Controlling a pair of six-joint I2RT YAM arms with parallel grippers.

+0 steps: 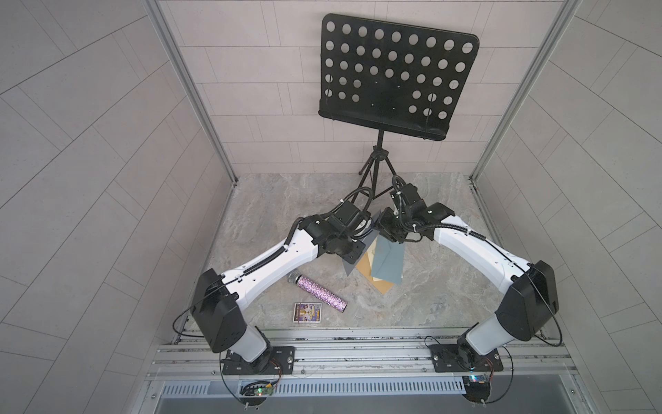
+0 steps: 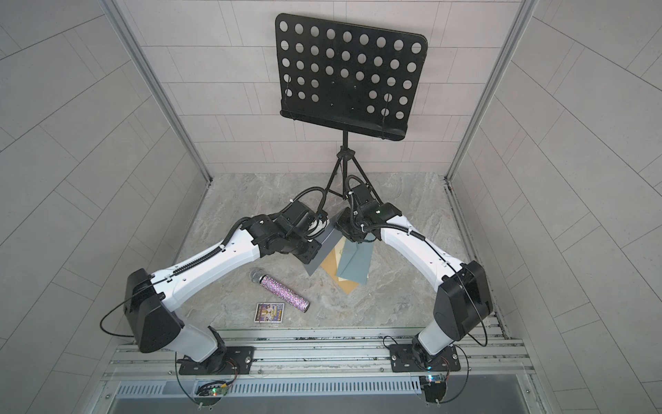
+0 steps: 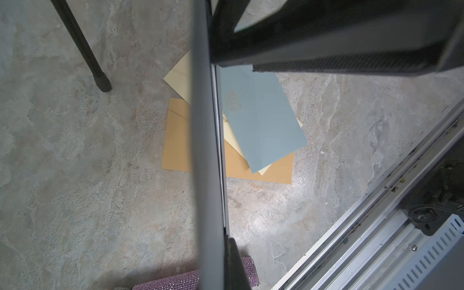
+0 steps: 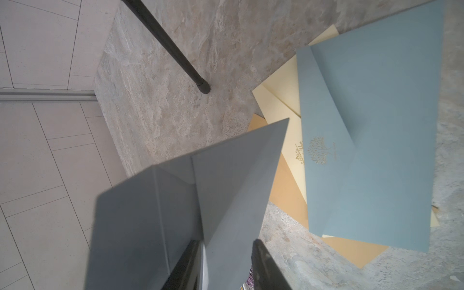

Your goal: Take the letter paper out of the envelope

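A grey envelope is held up off the floor, seen almost edge-on in the left wrist view. My left gripper is shut on its thin edge. In the right wrist view, my right gripper is open, its fingertips spread on either side of a grey panel of the envelope. A narrow pale strip [image 4: 205, 268] shows near the left finger; whether this is the letter paper I cannot tell. Both arms hide much of the envelope in the top views, where its lower corner [image 1: 350, 267] shows.
A blue envelope [image 4: 377, 145], a cream one [image 4: 285, 91] and a tan one [image 4: 290, 193] lie overlapping on the floor. A glittery pink tube [image 1: 322, 293] and a small card box [image 1: 307, 312] lie in front. The music stand [image 1: 379, 148] rises behind.
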